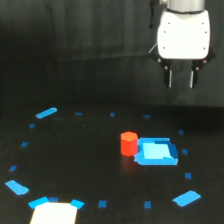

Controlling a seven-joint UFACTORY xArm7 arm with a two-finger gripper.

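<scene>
A red block point(129, 144) with a hexagonal outline sits on the dark table, right of the middle. Close against its right side, and partly behind it in this view, lies a blue-edged square point(174, 152) with a pale centre. Whether the two touch, I cannot tell. My gripper point(181, 80) hangs at the upper right, well above the table and away from the block. Its two dark fingers point down and stand apart, open, with nothing between them.
Blue tape strips point(46, 113) and small blue squares mark the table around the block. A cream-coloured object point(53, 214) is cut off by the lower left edge. Left of the block, the table is mostly bare.
</scene>
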